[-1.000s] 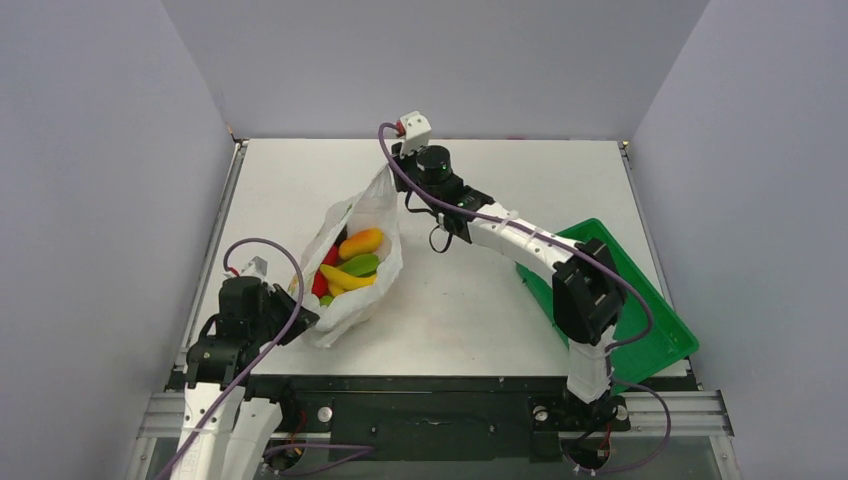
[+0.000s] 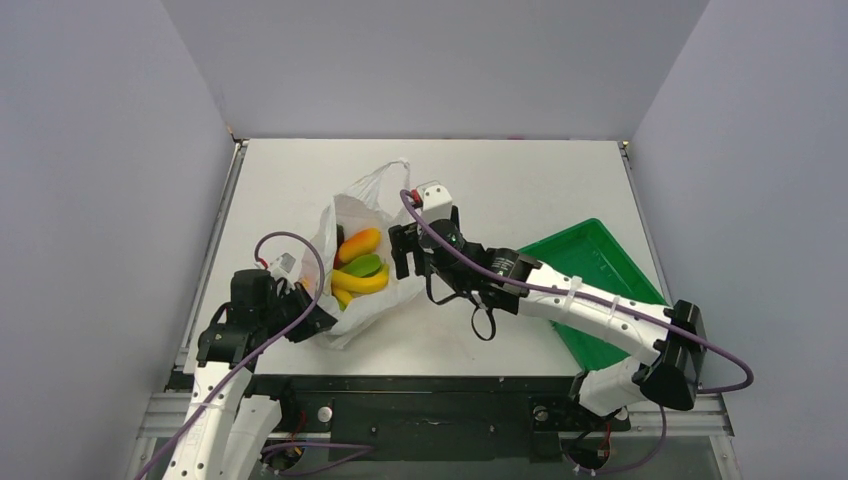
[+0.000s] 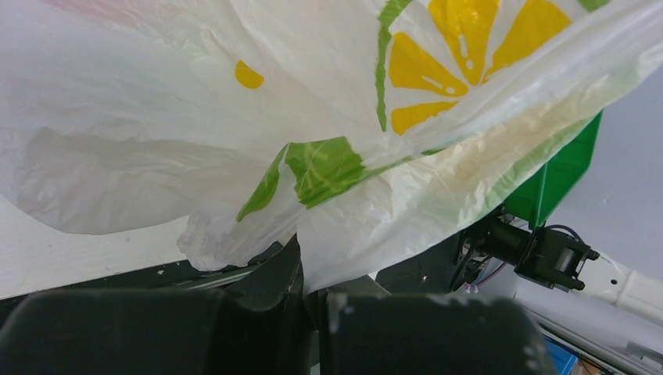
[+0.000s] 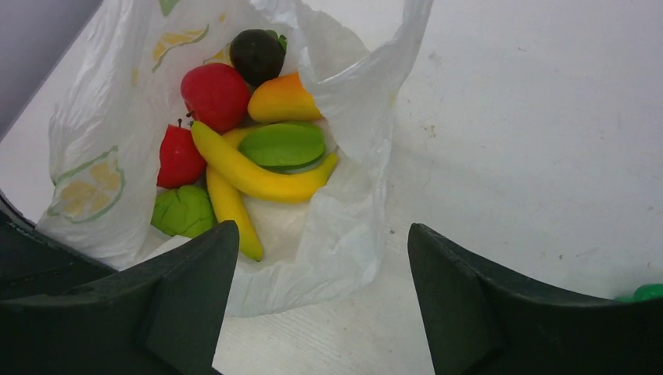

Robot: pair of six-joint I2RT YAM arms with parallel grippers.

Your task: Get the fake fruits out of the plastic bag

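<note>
A white plastic bag [image 2: 375, 315] lies open on the table, holding bananas [image 4: 266, 180], a mango [image 4: 277, 98], a green oblong fruit [image 4: 281, 144], red fruits [image 4: 215, 95], a dark fruit [image 4: 256, 55] and a leafy green fruit [image 4: 180, 212]. My left gripper [image 2: 322, 322] is shut on the bag's near-left edge; in the left wrist view the plastic runs into the fingers. My right gripper [image 2: 405, 245] stands open just right of the bag, above it, the bag's edge and bare table showing between its fingers in the right wrist view.
An empty green basket [image 2: 590, 250] sits at the table's right, partly under the right arm. The back of the table [image 2: 510, 170] is clear. Walls bound both sides and the back.
My right gripper has moved from the bag's back handle down toward the front, letting go of it; the handle now stands lower. The left gripper and bag shifted slightly right.
</note>
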